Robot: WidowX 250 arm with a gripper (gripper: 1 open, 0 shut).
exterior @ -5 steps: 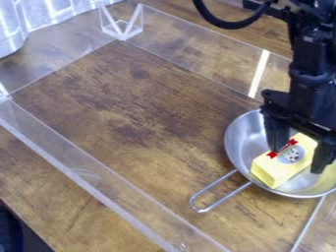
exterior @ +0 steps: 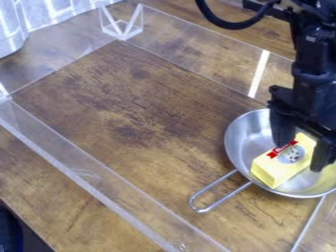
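A steel pan (exterior: pixel 243 138) with a wire handle pointing lower left sits on the wooden table at the right. In it lies a yellow box (exterior: pixel 273 169) with a red strip and a round printed picture on top. My black gripper (exterior: pixel 306 148) is lowered over the pan from the right, its fingers open above the box.
The wooden table (exterior: pixel 125 118) is clear to the left of the pan. Clear plastic edging runs along its left and front, with a clear bracket (exterior: pixel 121 28) at the back. A white cloth (exterior: pixel 27 20) is at the top left.
My gripper has shifted very slightly over the box; the pan and box look unchanged.
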